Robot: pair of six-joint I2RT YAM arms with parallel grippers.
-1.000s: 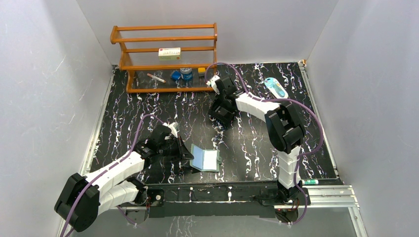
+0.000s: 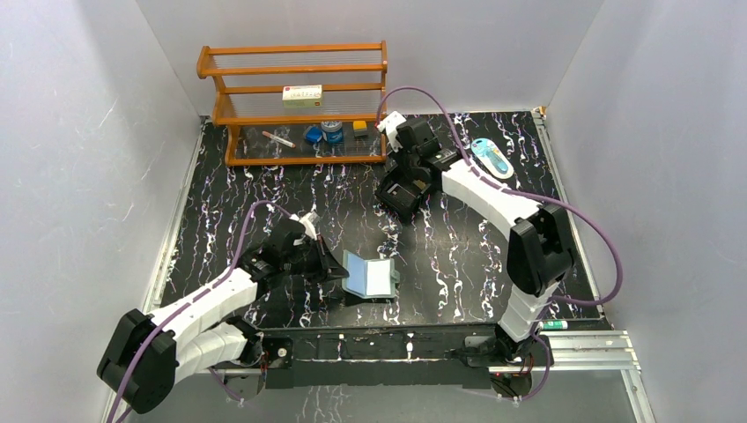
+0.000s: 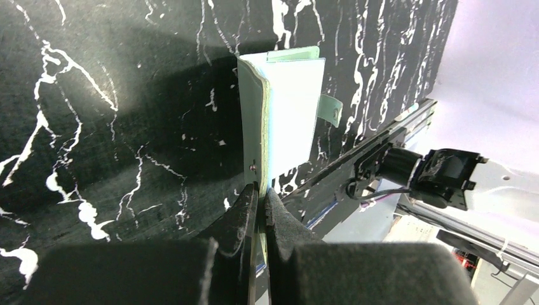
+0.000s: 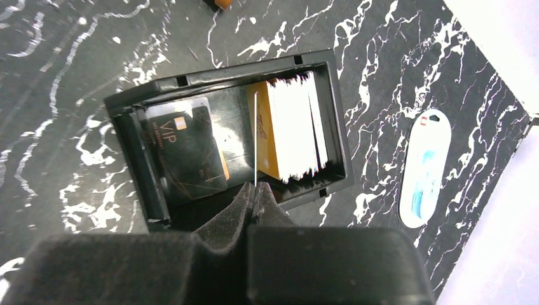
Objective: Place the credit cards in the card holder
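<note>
The card holder (image 2: 380,278) hangs open in the top view, its pale green cover and white sleeves showing. My left gripper is shut on the edge of that cover. Above the black box my right gripper is shut on a card (image 4: 256,140), seen edge-on as a thin upright line. In the box (image 4: 346,146), a tight row of cards (image 4: 295,130) stands at the right side, a yellow one facing left. Flat at the left end lies a dark VIP card (image 4: 187,149).
A wooden rack (image 2: 304,160) with small items stands at the back left. To the right of the box lies a blue-and-white package (image 2: 491,159). Dark marbled table between the box and the holder is clear.
My right gripper has risen out of the box with a card between its fingers, the arm shifting right. The left gripper and the holder have moved slightly right and away from the front edge.
</note>
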